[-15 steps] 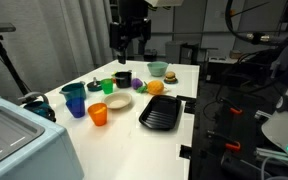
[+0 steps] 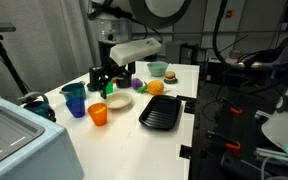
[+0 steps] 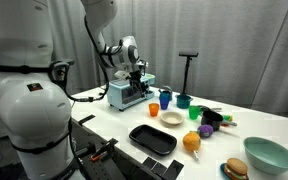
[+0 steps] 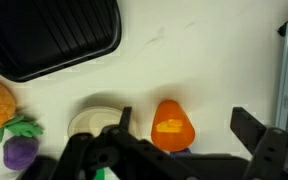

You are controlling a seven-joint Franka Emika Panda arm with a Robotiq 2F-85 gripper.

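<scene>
My gripper (image 2: 115, 84) hangs open above the table, with nothing held between its fingers. Below it in the wrist view, an orange cup (image 4: 172, 128) shows in the gap between the open fingers, with a small yellow-orange patch inside. The same orange cup (image 2: 99, 116) stands upright on the white table in exterior view 1, lower in the picture than the fingertips. A cream plate (image 4: 96, 119) lies beside the cup, partly covered by one finger in the wrist view. In exterior view 2 the gripper (image 3: 134, 84) is small, and its fingertips are hard to make out.
A black tray (image 2: 161, 113) lies near the plate. Blue (image 2: 77, 107) and green (image 3: 194, 113) cups, a dark pot (image 3: 210, 118), toy food and a pale green bowl (image 3: 270, 155) stand around. A pale blue toaster-like box (image 2: 22, 142) borders the left side. Table front is clear.
In exterior view 1 my gripper has come down and shifted left, toward the orange cup's side. The objects on the table have not moved.
</scene>
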